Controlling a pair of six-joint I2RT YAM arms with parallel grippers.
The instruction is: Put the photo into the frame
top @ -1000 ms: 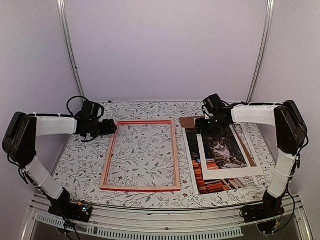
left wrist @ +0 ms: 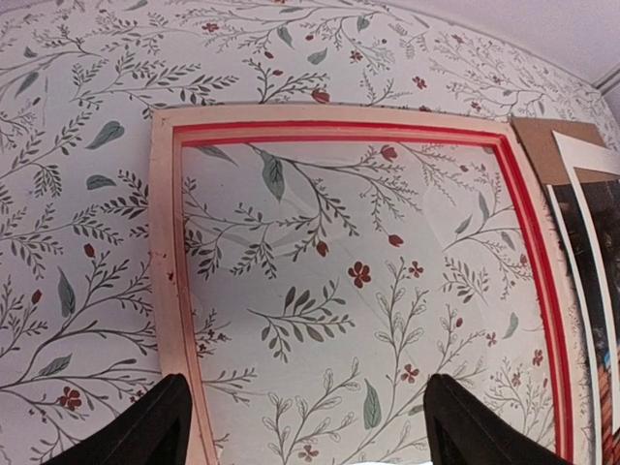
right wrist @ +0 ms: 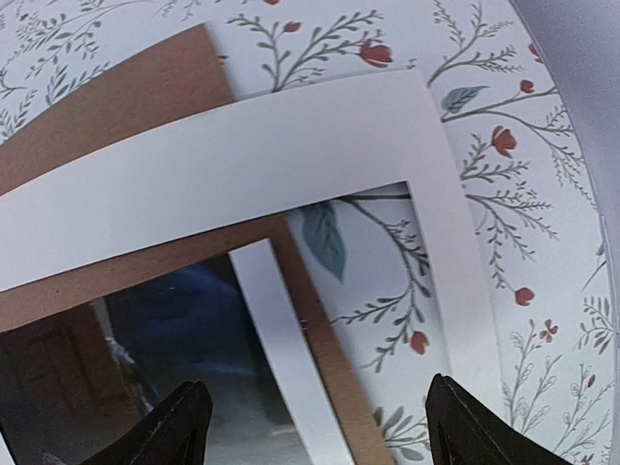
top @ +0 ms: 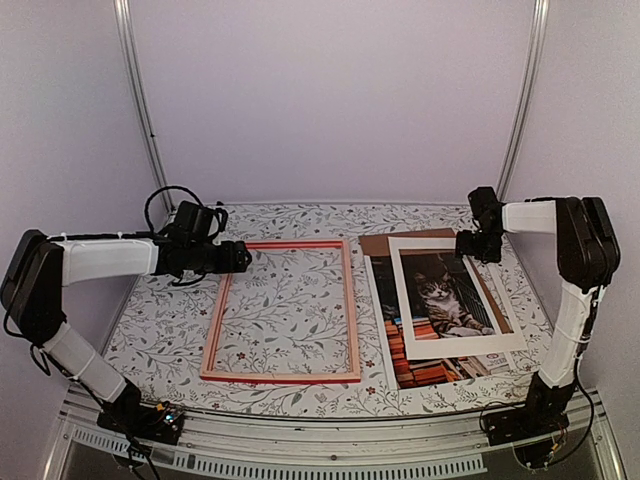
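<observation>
An empty pink frame with red inner edging [top: 350,310] [left wrist: 169,252] lies flat at the middle left. My left gripper [top: 232,258] hangs over its top-left part, fingers apart, nothing between them. To the right lies a pile of prints and mats: the cat photo [top: 445,300], an orange photo [top: 430,370] beneath, and white mats [top: 465,345] [right wrist: 194,165]. My right gripper [top: 478,250] is open above the back-right corner of the pile, nothing between its fingers.
Brown backing sheets [top: 380,243] [right wrist: 136,82] show at the pile's back. Floral-covered table [top: 160,330] is bare around the frame. Walls bound the back and both sides.
My right gripper has moved rightward, from over the pile's back-left part to its back-right corner. My left gripper has moved slightly right over the frame.
</observation>
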